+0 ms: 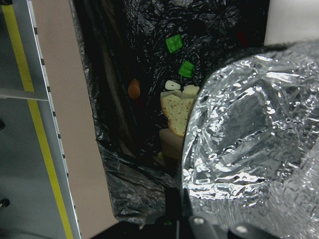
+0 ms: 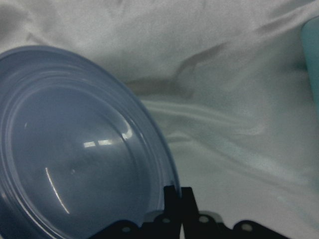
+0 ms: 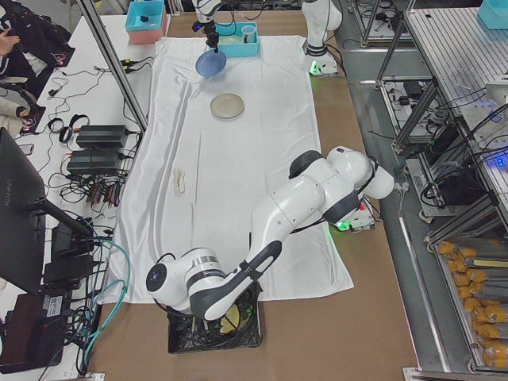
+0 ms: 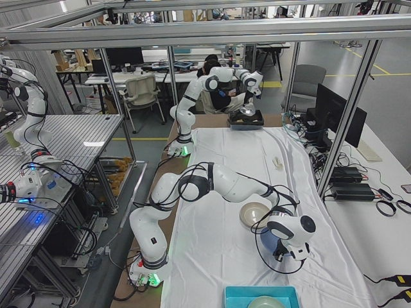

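In the left wrist view my left gripper is shut on the rim of a crinkled foil-lined tray [image 1: 239, 139], held over a black-lined bin [image 1: 114, 169] with bread [image 1: 174, 112], green pieces [image 1: 174, 44] and other scraps. At the far end of the cloth my right gripper is shut on the rim of a blue plate [image 2: 75, 139], beside a cream plate [image 4: 253, 213].
A turquoise box [image 4: 260, 295] stands past the blue plate. A pale item [image 3: 179, 181] lies on the white cloth [image 3: 222, 151], whose middle is otherwise clear. A monitor and electronics line the side table [image 3: 44, 167].
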